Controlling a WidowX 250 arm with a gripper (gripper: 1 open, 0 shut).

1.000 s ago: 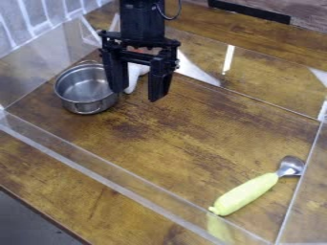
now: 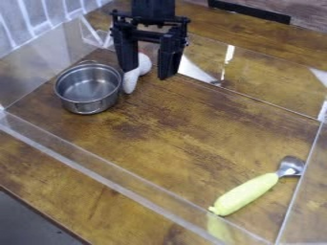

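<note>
My black gripper [image 2: 145,59] is open and hangs above the back left of the wooden table, beside a steel pot [image 2: 87,98]. Behind and partly below it lies a white object [image 2: 132,77], partly hidden by the gripper. A pale yellow corn-like item [image 2: 246,193] lies at the front right, with a metal scoop head [image 2: 290,166] at its upper right end.
Clear plastic walls surround the wooden table [image 2: 179,134] on the sides and front. The middle and front left of the table between them are free.
My gripper has risen and shifted slightly back, uncovering more of the white object. The pot and the yellow item are in the same places.
</note>
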